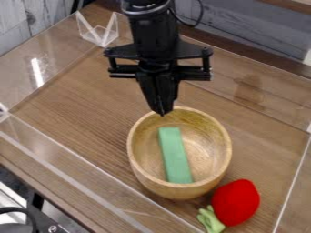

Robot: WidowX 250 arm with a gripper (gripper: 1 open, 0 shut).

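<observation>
A round tan bowl point(210, 167) sits on the wooden table, holding a long green block point(173, 148). The black gripper point(162, 100) hangs above the bowl's back left part, its narrow tip shut with nothing visible between its fingers. A red strawberry-like object point(237, 201) with pale green leaves lies at the front right, beside the bowl.
The wooden table point(67, 118) is clear to the left and back right. A clear, V-shaped plastic piece point(100, 27) stands at the back left. Raised edges border the table at back and left.
</observation>
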